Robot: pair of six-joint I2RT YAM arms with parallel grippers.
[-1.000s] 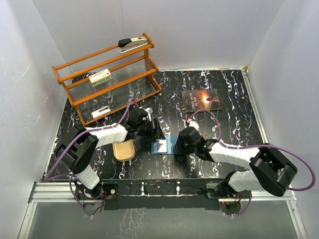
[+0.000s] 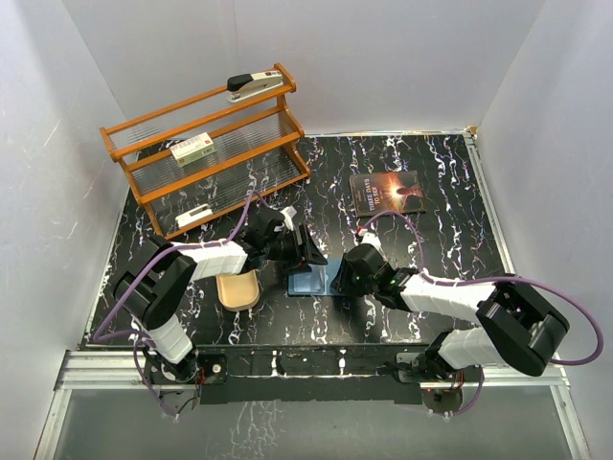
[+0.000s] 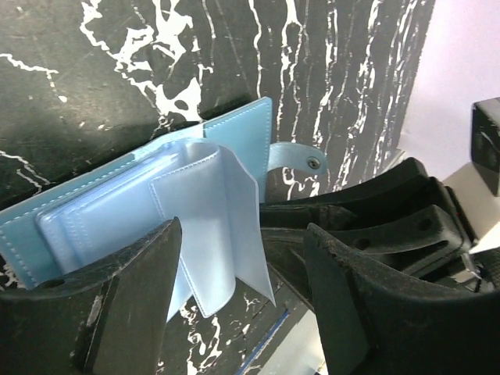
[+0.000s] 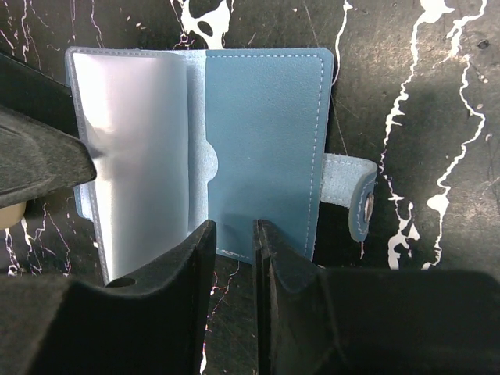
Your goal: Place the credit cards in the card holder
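Note:
The blue card holder (image 2: 334,275) lies open on the marble mat between both grippers, its strap (image 4: 348,183) at one side. In the left wrist view my left gripper has its fingers spread over the translucent sleeves (image 3: 195,203), a raised flap between them. In the right wrist view my right gripper hangs at the holder's lower edge, fingertips slightly apart, nothing clearly between them. A finger of the other gripper reaches over the white sleeve (image 4: 133,156). I cannot make out separate cards.
A tan tray (image 2: 236,292) sits left of the holder, under the left arm. A wooden shelf (image 2: 206,163) with a stapler (image 2: 255,86) and boxes stands at the back left. A book (image 2: 387,194) lies at the back right. The mat is clear around the book.
My left gripper has shifted slightly right over the holder, and the holder's left part looks a little moved leftward. The right arm is nearly unchanged.

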